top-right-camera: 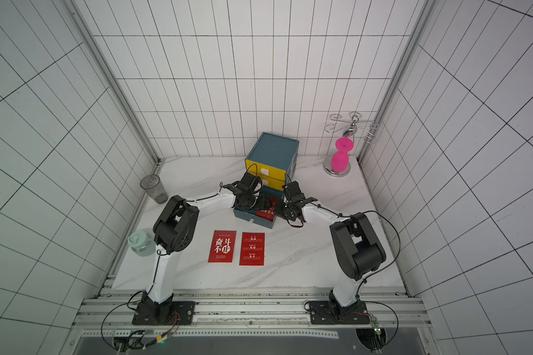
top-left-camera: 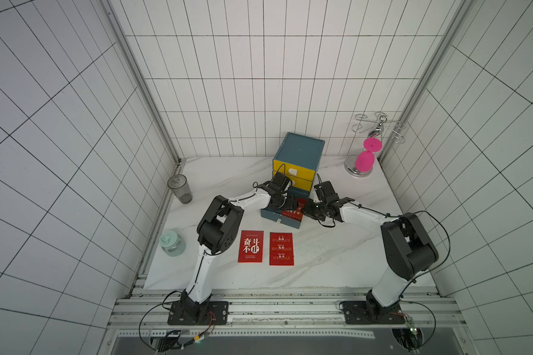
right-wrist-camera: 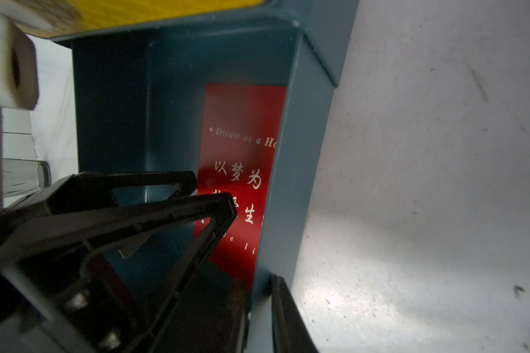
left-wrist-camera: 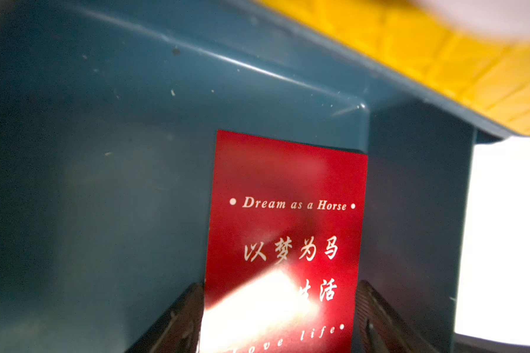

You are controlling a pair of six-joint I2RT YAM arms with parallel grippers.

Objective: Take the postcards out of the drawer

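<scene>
In the pulled-out blue drawer [top-left-camera: 271, 215], a red postcard [left-wrist-camera: 288, 176] lies flat against the drawer's right side, white lettering facing up. My left gripper reaches into the drawer over this card, open, its fingers [left-wrist-camera: 179, 320] apart on either side of the card's width in the left wrist view. At the drawer's right wall, my right gripper is shut on the wall's top edge. Two more red postcards lie flat on the table in front of the drawer: one with large characters [top-left-camera: 251, 246], another with smaller lines of print [top-left-camera: 281, 249].
A blue cabinet [top-left-camera: 302, 151] with a yellow drawer front [top-left-camera: 294, 172] stands behind. At left are a clear glass [top-left-camera: 180, 188] and a jar with a mint lid [top-left-camera: 171, 242]. A metal stand [top-left-camera: 358, 166] with a pink item is back right. The front right table is clear.
</scene>
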